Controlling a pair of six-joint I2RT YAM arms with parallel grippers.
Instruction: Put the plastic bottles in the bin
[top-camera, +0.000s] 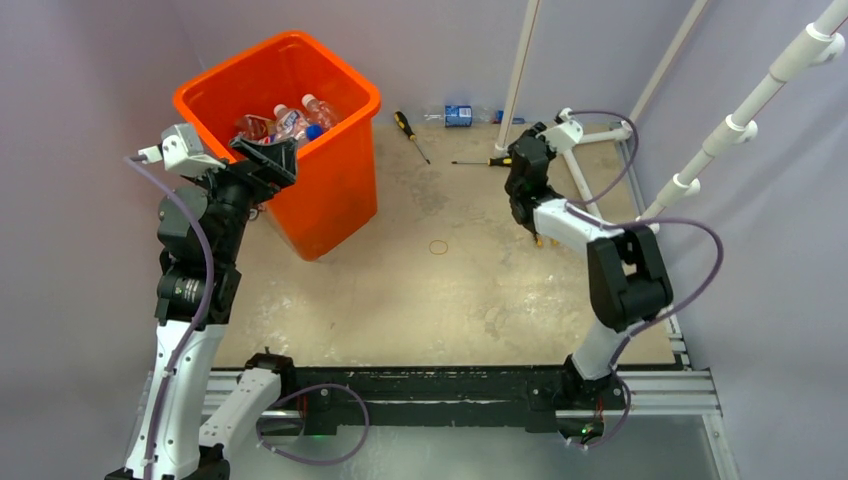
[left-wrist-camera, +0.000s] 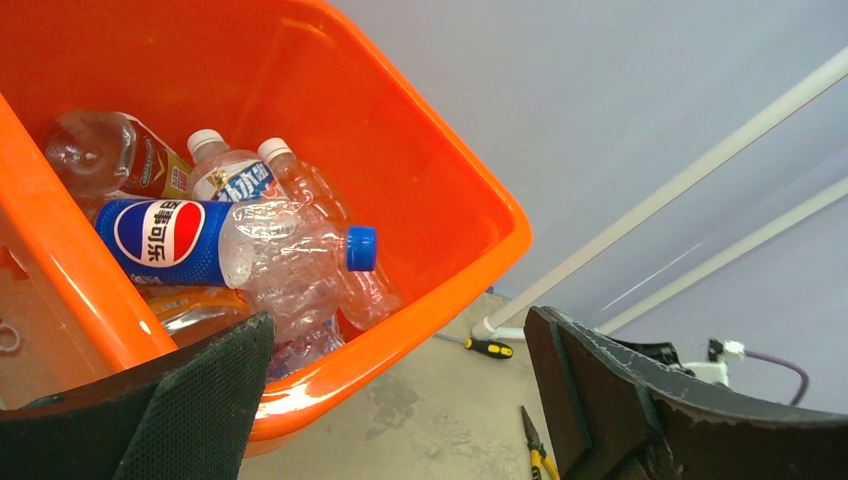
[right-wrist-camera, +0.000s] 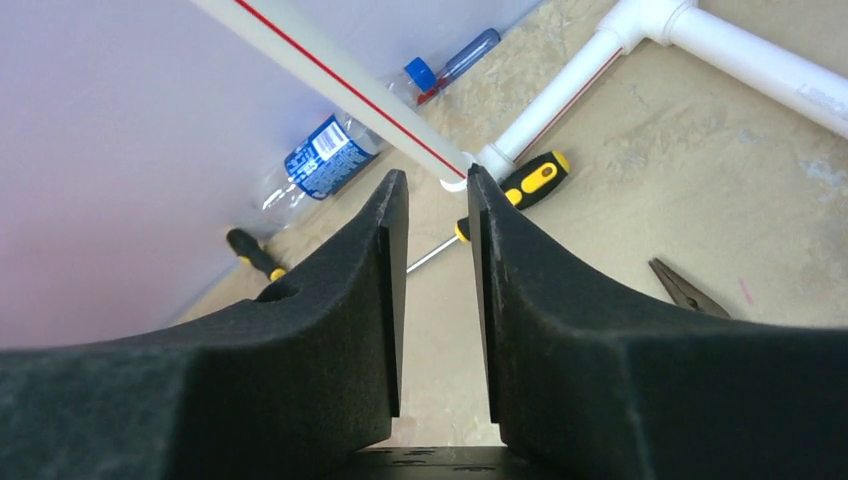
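In the top view the orange bin (top-camera: 330, 190) stands at the back left with several plastic bottles inside. Among them the left wrist view shows a Pepsi bottle (left-wrist-camera: 165, 243) with a blue cap, lying on top. My left gripper is open over the bin's near side, empty. One clear bottle with a blue label (top-camera: 458, 116) lies along the back wall; in the right wrist view a white pole crosses in front of the bottle (right-wrist-camera: 328, 160). To the right of that bottle, my right gripper is part open with nothing between its fingers.
Around the right gripper stands a white pipe frame (right-wrist-camera: 560, 90). One screwdriver (top-camera: 404, 124) lies left of the frame, another screwdriver (right-wrist-camera: 535, 180) at its foot. Pliers (right-wrist-camera: 690, 290) lie nearby. The front middle floor is clear except for a thin ring (top-camera: 438, 247).
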